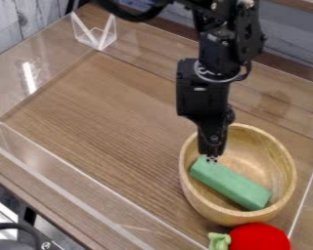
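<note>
The black gripper (206, 137) hangs above the back-left rim of a wooden bowl (281, 168), pointing down. Its fingertips are near the bowl's far inner side; whether anything is between them is not clear. A green bar-shaped object (229, 185) lies inside the bowl, below and right of the fingertips.
A red round object (261, 237) with a pale green part sits at the front right, beside the bowl. A clear plastic V-shaped stand is at the far back left. The left and middle of the wooden table are clear.
</note>
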